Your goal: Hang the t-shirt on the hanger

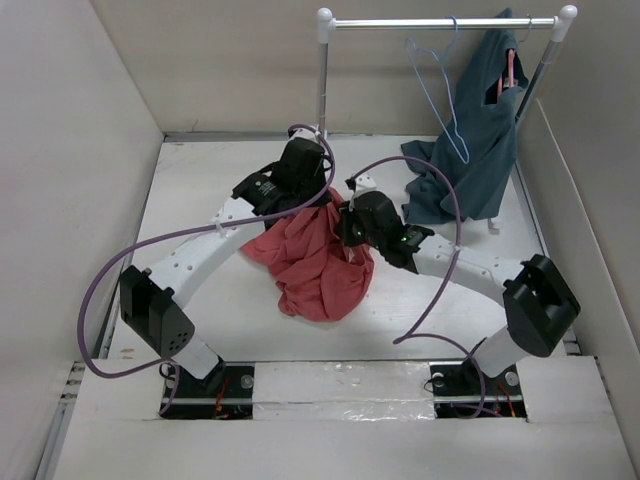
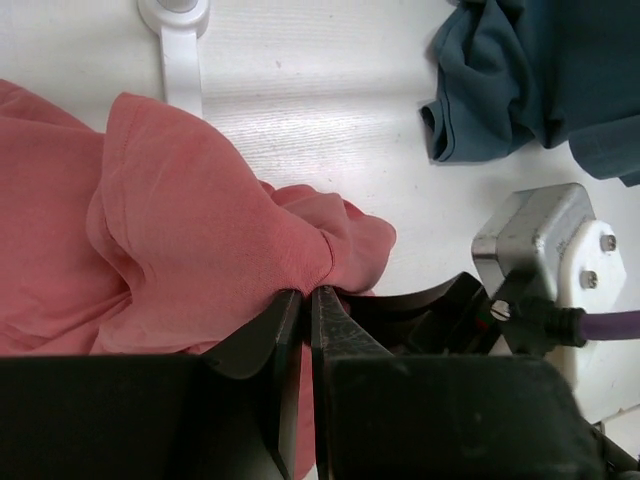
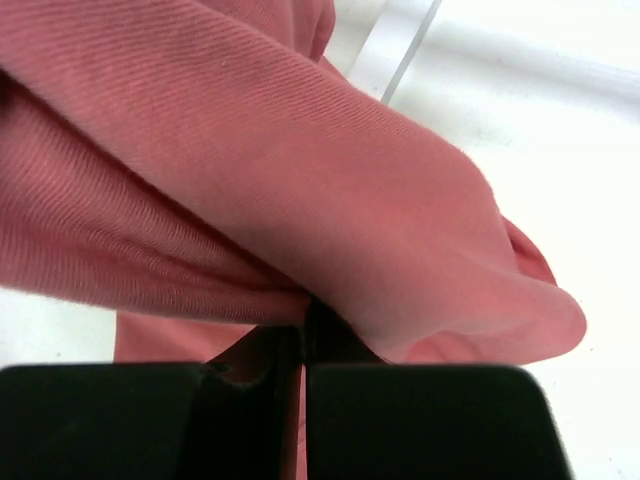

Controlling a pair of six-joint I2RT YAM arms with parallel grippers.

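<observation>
The red T-shirt lies bunched on the white table beneath both arms. My left gripper is shut on a raised fold of it, seen in the left wrist view. My right gripper, just right of the left one in the top view, is also shut on the red fabric, which fills much of the right wrist view. A blue hanger hangs empty from the rail at the back.
A dark teal garment hangs at the right of the rail on a pink hanger, its lower part on the table. The rail's left post stands behind the left arm. The table's front is clear.
</observation>
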